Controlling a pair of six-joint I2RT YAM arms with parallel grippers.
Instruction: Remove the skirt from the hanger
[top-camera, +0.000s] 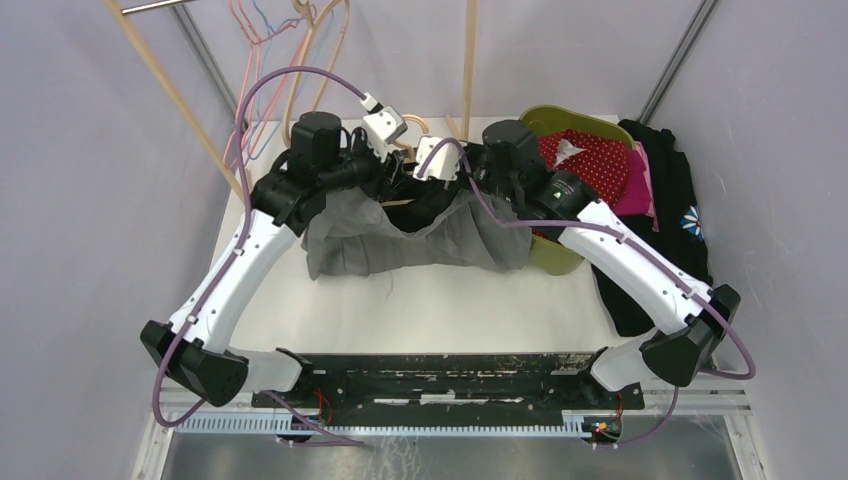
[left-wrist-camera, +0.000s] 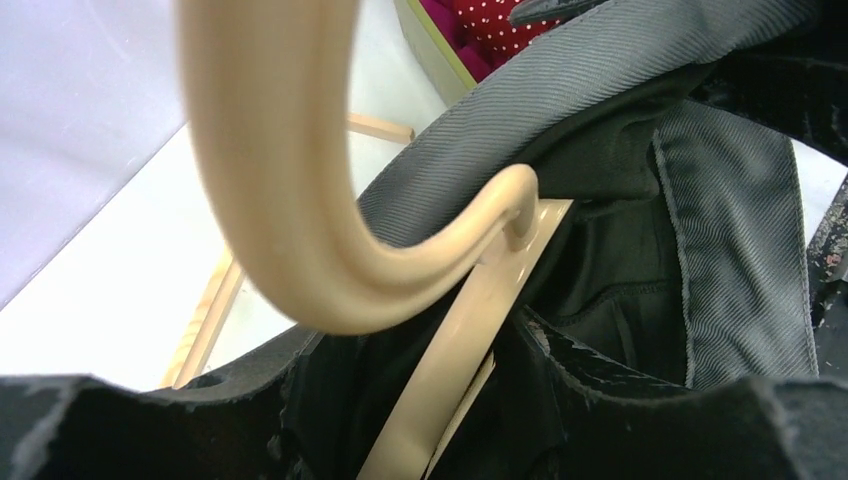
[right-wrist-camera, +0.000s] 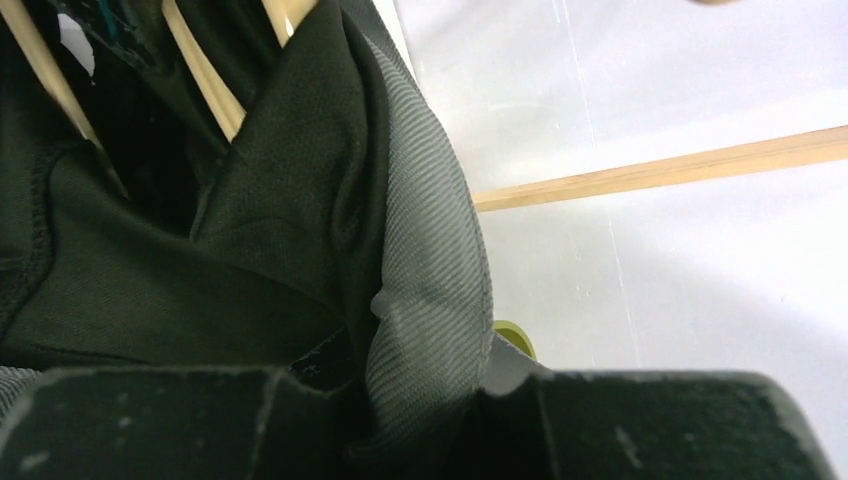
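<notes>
The grey skirt (top-camera: 420, 255) with its black lining hangs between both arms over the table, waist opening facing up. My left gripper (top-camera: 390, 182) is at the left of this opening. In the left wrist view its fingers (left-wrist-camera: 525, 400) close in on both sides of the wooden hanger (left-wrist-camera: 465, 325), whose bar runs down into the dark lining. On the right, my right gripper (top-camera: 448, 183) is part open at the skirt's waistband; the grey band (right-wrist-camera: 430, 260) passes between its fingers in the right wrist view. Most of the hanger is hidden by cloth and arms.
A green basket (top-camera: 550, 262) with red dotted and pink clothes stands at the right, beside a black garment (top-camera: 690, 230). Pink and blue hangers (top-camera: 255, 90) hang at the upper left near a wooden post (top-camera: 470, 60). The front table (top-camera: 420, 320) is bare.
</notes>
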